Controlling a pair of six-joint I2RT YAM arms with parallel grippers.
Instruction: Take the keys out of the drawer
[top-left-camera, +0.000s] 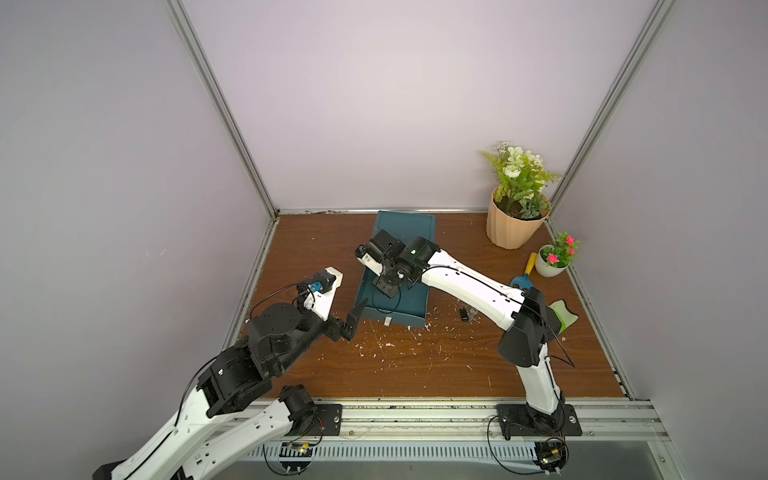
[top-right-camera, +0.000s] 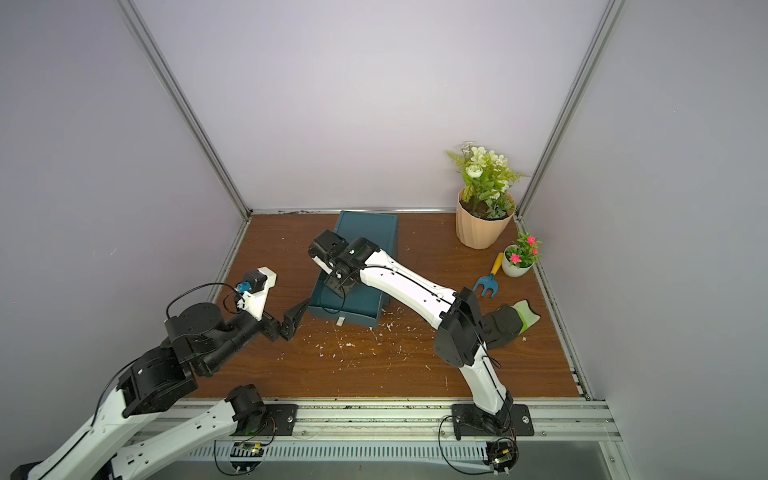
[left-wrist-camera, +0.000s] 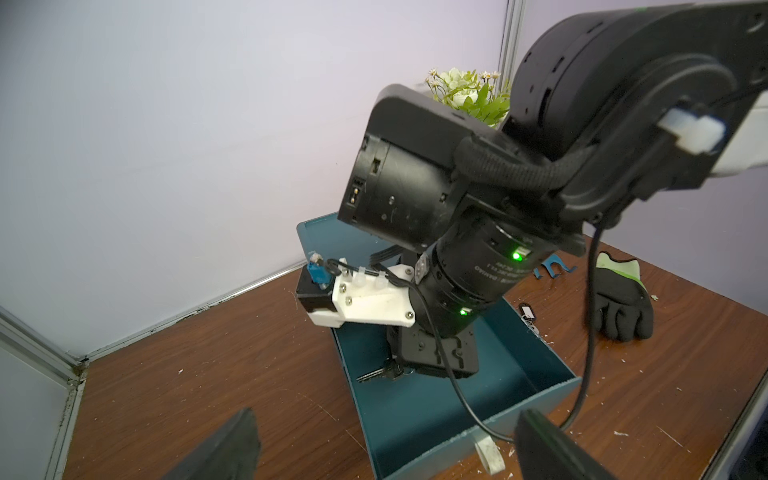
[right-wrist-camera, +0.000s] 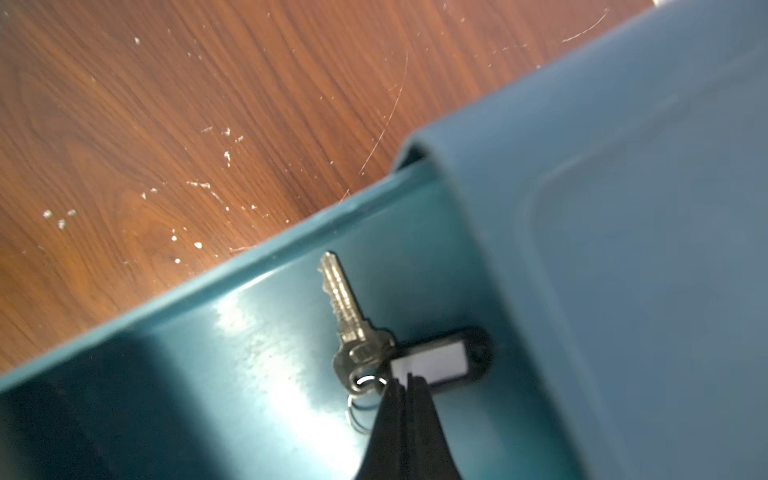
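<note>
A silver key with a ring and a black tag bearing a white label (right-wrist-camera: 430, 364) lies inside the blue drawer (right-wrist-camera: 264, 264), near the cabinet edge. Over it, my right gripper is shut, and nothing shows between its fingers. The fingertips overlap the tag's edge in the right wrist view; whether they touch it I cannot tell. From above, the right arm hides these keys. My left gripper stands open and empty, in front and to the left of the drawer. A second bunch of keys (top-left-camera: 464, 314) rests on the table right of the drawer.
The blue cabinet (right-wrist-camera: 664, 240) stands behind the drawer. To the right are a dark glove (top-right-camera: 502, 326), a blue fork (top-right-camera: 485, 283), a small flowerpot (top-right-camera: 517, 270) and a large one (top-right-camera: 478, 229). White flecks litter the front table; its left side is clear.
</note>
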